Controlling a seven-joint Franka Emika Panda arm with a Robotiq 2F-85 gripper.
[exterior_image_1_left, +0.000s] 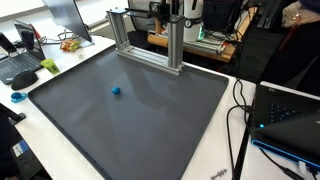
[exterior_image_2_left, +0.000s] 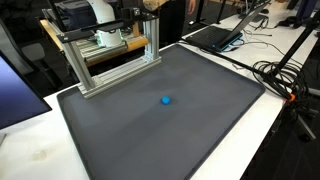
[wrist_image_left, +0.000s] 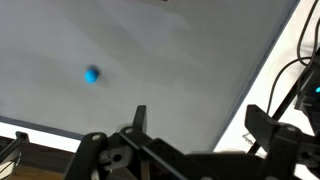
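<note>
One small blue round object (exterior_image_1_left: 116, 91) lies on the dark grey mat (exterior_image_1_left: 150, 128), with bare mat all round it. In exterior view 2 the blue object (exterior_image_2_left: 166, 100) is near the middle of the mat. The wrist view has the blue object (wrist_image_left: 92, 75) at upper left, well apart from the fingers. My gripper is open at the bottom of that view, its two dark fingertips wide apart with only mat seen between them. What hangs above the mat in the exterior views is mostly the metal frame; the fingers do not show there.
A metal frame (exterior_image_1_left: 150, 57) stands along one mat edge. A laptop (exterior_image_1_left: 18, 65) and a blue item (exterior_image_1_left: 17, 97) lie off the mat, and a black case (exterior_image_1_left: 285, 120) with cables is on the other side. Most of the mat is free.
</note>
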